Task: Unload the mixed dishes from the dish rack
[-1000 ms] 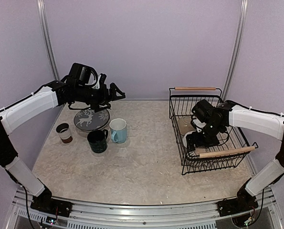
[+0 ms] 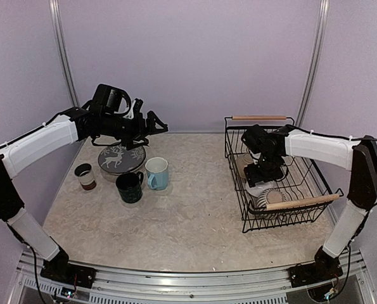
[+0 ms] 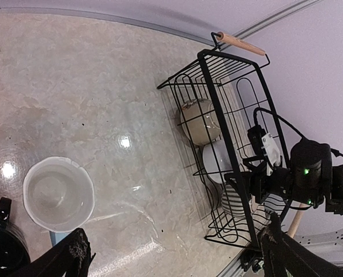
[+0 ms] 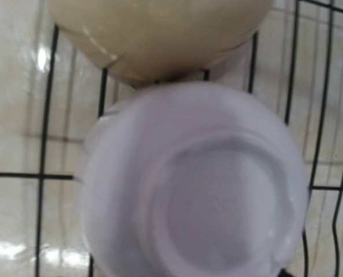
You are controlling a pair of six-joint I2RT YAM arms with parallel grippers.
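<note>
The black wire dish rack [image 2: 312, 215] stands on the right of the table. In it sit a tan bowl [image 3: 201, 122], a white bowl [image 4: 217, 202] turned bottom up and a striped dish [image 3: 233, 203]. My right gripper [image 2: 259, 177] is down in the rack, over the white bowl. Its fingers are mostly outside the right wrist view, and whether they touch the bowl cannot be told. My left gripper [image 2: 151, 123] stays open and empty above the far left, near a dark plate with a reindeer [image 2: 117, 158].
A light blue mug [image 2: 157, 172], a dark mug [image 2: 130, 189] and a small brown-and-white cup [image 2: 85, 177] stand on the left. Wooden handles [image 2: 302, 202] top the rack's ends. The table's middle is clear.
The left arm has hardly moved.
</note>
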